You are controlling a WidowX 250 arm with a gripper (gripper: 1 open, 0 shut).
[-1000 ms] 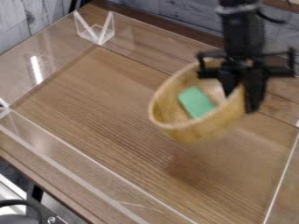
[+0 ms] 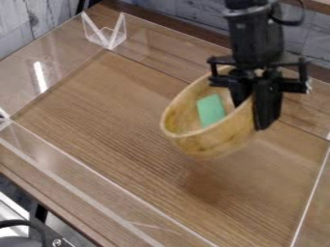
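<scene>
A beige oval bowl (image 2: 194, 135) with a green object (image 2: 210, 111) inside is held up and tilted over the wooden table. My dark gripper (image 2: 258, 92) comes down from the top right to the bowl's right rim, its fingers blurred and partly hidden. Whether they are closed on the rim is unclear.
The wooden table (image 2: 91, 125) is largely clear on the left and in front. A clear V-shaped holder (image 2: 106, 31) stands at the back left. A dark cable or ring lies at the bottom left edge.
The arm and the bowl have shifted slightly left since about a second ago.
</scene>
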